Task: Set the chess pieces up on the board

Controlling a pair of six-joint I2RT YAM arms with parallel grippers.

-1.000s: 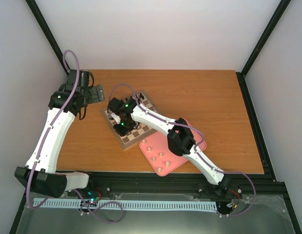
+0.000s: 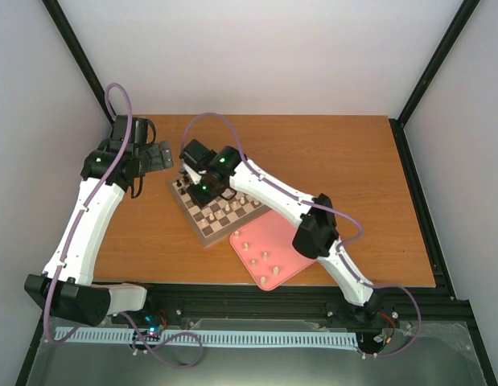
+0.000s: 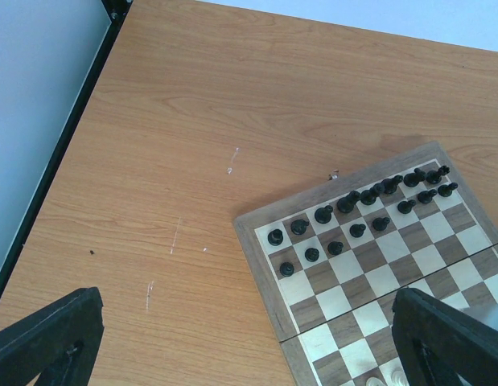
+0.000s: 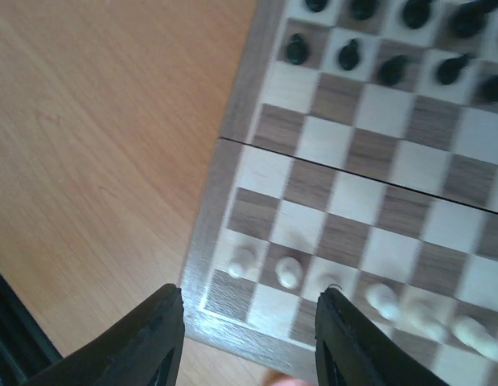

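A row of white pawns stands on the chess board; the white pawn at the row's left end is upright on a light square by the border. Above the board my right gripper hangs open, its fingers apart and empty. In the left wrist view the black pieces fill two rows at the board's far side. My left gripper is open over bare table left of the board. Loose white pieces are on the pink tray.
The tray lies against the board's near right side in the top view. The right arm reaches over tray and board, hiding part of both. Bare table spreads to the right and behind.
My right gripper has risen well clear of the left-end pawn. The pawn stayed on its square. The left arm has not moved.
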